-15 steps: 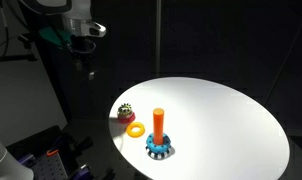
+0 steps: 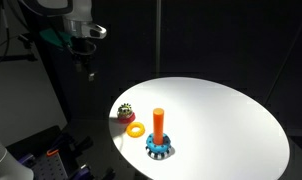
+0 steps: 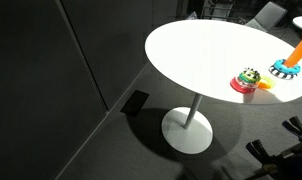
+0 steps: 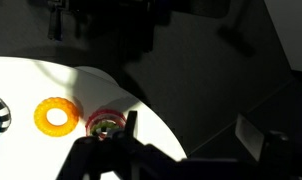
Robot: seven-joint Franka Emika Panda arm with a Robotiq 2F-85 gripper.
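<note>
An orange post (image 2: 158, 125) stands upright on the white table, with a blue ring (image 2: 159, 148) around its foot. Left of it lies a yellow-orange ring (image 2: 135, 130), flat and apart from the post. Farther left is a small red and green stack with a patterned top (image 2: 126, 110), near the table edge. My gripper (image 3: 275, 139) is off the table's edge in exterior view 2, its dark fingertips wide apart. In the wrist view the gripper is open, nothing visible between its fingers; the red stack (image 4: 104, 122) and orange ring (image 4: 56, 117) lie to its left.
The round white table (image 2: 221, 115) is bare across its right and far side. Its single pedestal base (image 3: 187, 131) stands on dark floor. A dark partition rises behind the table, and grey chairs and another table appear beyond in exterior view 2.
</note>
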